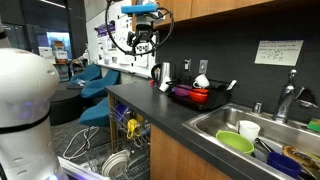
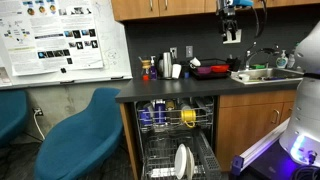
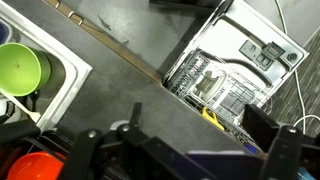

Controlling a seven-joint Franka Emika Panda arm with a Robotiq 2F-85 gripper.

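My gripper is high above the counter (image 3: 105, 95), its dark fingers wide apart and nothing showing between them. In exterior view 1 the gripper (image 1: 140, 45) hangs in front of the upper cabinets; in exterior view 2 it (image 2: 228, 35) is at the upper right. Below it, the dishwasher (image 3: 262, 45) stands open. Its upper rack (image 2: 165, 121) carries a yellow mug (image 2: 188, 115) and several blue and clear items. White plates (image 2: 183, 160) stand in the lower rack. A green bowl (image 1: 235, 142) and a white cup (image 1: 249, 130) are at the sink.
The sink (image 1: 207, 122) with its faucet (image 1: 288, 95) lies right of the counter. A dish rack with red bowls (image 1: 190, 93) stands at the back beside a kettle (image 1: 165, 75). Overhead are wooden cabinets (image 1: 200, 12). The counter's front stretch is clear.
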